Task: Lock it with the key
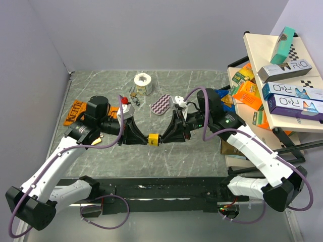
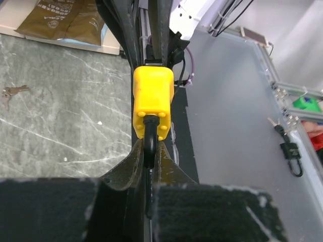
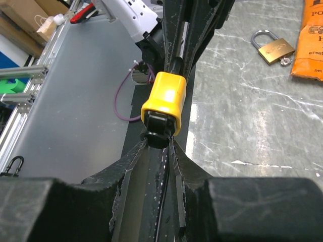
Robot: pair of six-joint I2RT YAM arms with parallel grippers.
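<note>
Between the two grippers, above the front of the table, hangs a yellow padlock [image 1: 153,139]. My left gripper [image 1: 147,139] is shut on its black shackle [image 2: 150,136], which runs back between the fingers in the left wrist view. The end of the padlock facing my right gripper [image 1: 163,139] bears a dark rounded piece [image 3: 158,132], seemingly the key's head. In the right wrist view the right fingertips reach either side of that piece, the fingers part open. Contact cannot be made out, and the keyhole is hidden.
A brass padlock [image 3: 276,51] lies on the table by an orange packet [image 3: 311,43]. Loose keys [image 2: 13,94] lie on the stone surface. A tape roll [image 1: 143,83] and a striped pad [image 1: 161,104] sit farther back. The shelf [image 1: 262,75] fills the right side.
</note>
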